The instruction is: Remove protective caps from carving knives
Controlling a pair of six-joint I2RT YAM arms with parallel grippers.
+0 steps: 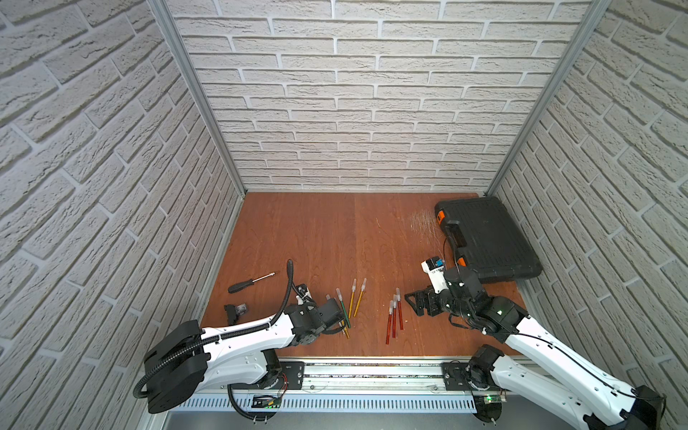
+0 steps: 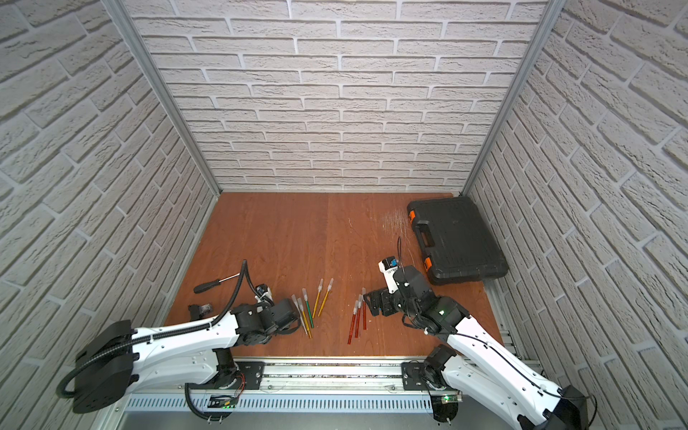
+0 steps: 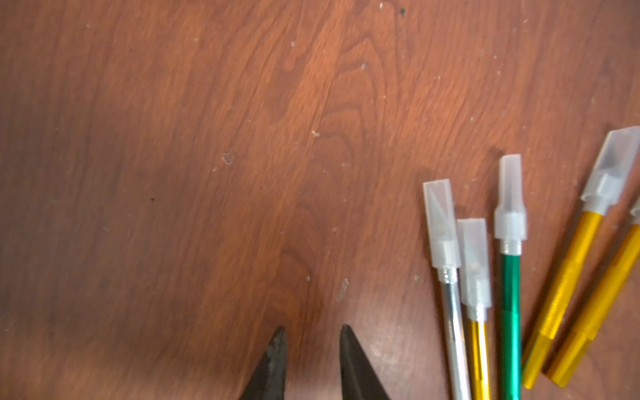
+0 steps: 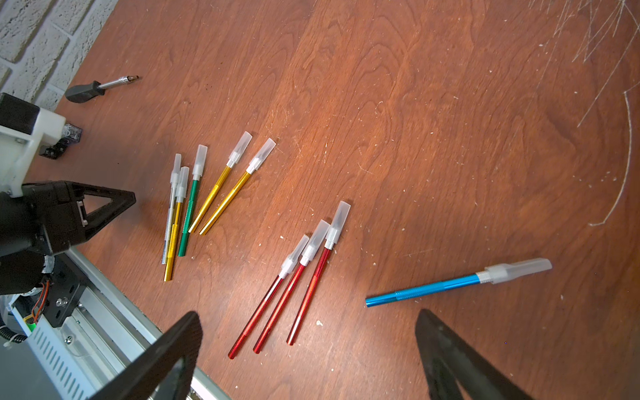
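Several capped carving knives lie on the brown table. In the left wrist view, a silver knife (image 3: 455, 333), a yellow knife (image 3: 478, 353) and a green knife (image 3: 510, 313) lie to the right of my left gripper, which is part open with bare table between its fingers. Two more yellow knives (image 4: 220, 193) are beside them in the right wrist view. Three red knives (image 4: 286, 303) lie mid-table. A blue knife (image 4: 426, 290) lies at the right, its clear cap (image 4: 516, 270) on. My right gripper stands wide open and empty above the red and blue knives.
A screwdriver (image 1: 251, 281) and a small dark object (image 1: 234, 313) lie at the table's left. The closed black case (image 1: 491, 236) takes up the back right. Much of the table's middle and back is free.
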